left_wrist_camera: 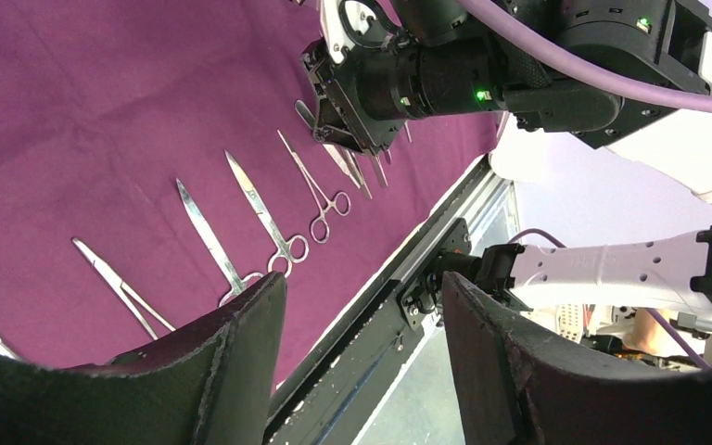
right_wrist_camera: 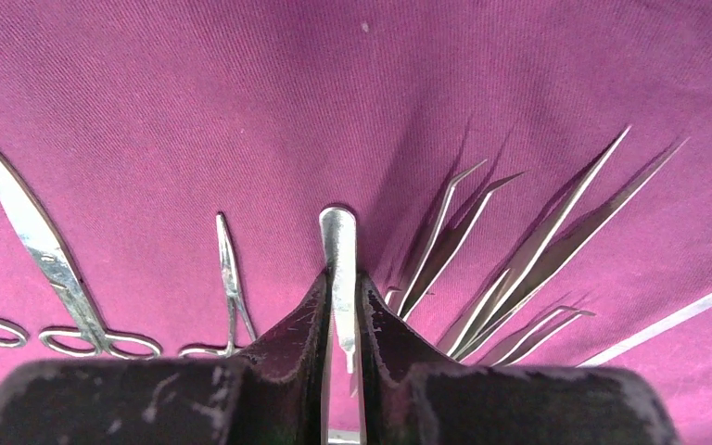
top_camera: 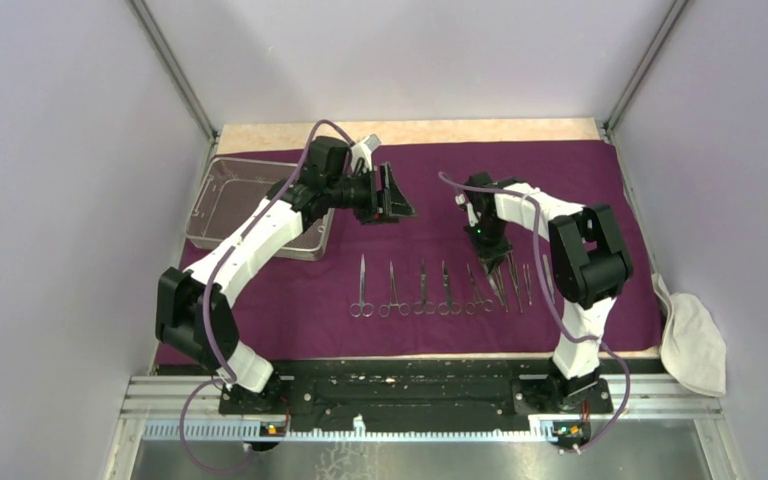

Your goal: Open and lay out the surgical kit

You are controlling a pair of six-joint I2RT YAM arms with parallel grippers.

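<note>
Scissors and clamps (top_camera: 362, 290) lie in a row on the purple cloth (top_camera: 420, 180). My left gripper (top_camera: 390, 200) hangs open above the cloth, right of the steel tray (top_camera: 205, 205), nothing between its fingers. My right gripper is low over a flat silver handled instrument (right_wrist_camera: 338, 236), a finger either side of it; whether it grips it is unclear. Tweezers (right_wrist_camera: 556, 232) lie to the right of it, small scissors (right_wrist_camera: 227, 269) to the left.
A white cloth (top_camera: 693, 350) hangs at the right edge. The back middle of the purple cloth is clear. The tray at the left is partly hidden by my left arm.
</note>
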